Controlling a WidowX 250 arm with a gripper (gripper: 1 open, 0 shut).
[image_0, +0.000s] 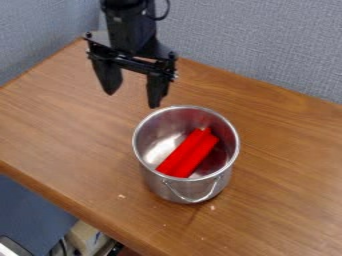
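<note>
My gripper (132, 79) is in the upper middle, dark and pointing down, its two fingers spread wide with nothing between them. It hangs behind and left of a metal pot (160, 132), apart from it. Inside the pot a red elongated object (189, 154) lies tilted along a diagonal.
The wooden table (275, 205) has free room to the left and right of the pot. A grey wall stands along the back. The table's edge runs along the lower left, with dark equipment below it.
</note>
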